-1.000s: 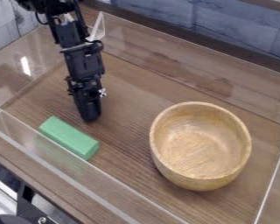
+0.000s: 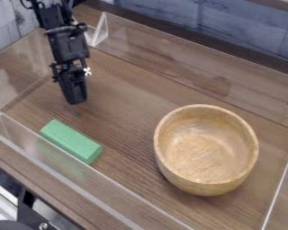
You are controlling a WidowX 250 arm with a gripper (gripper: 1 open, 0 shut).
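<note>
My gripper [image 2: 72, 97] hangs low over the wooden table at the upper left, shut with nothing visible between its fingers. Below it, toward the front, a green block [image 2: 71, 141] lies flat on the table. A large wooden bowl [image 2: 204, 148] stands to the right, empty.
The wooden table [image 2: 171, 63] is clear across the back and middle. Its left and front edges run close to the green block.
My gripper has moved left and somewhat back, away from the middle of the table. The green block and bowl have stayed where they were.
</note>
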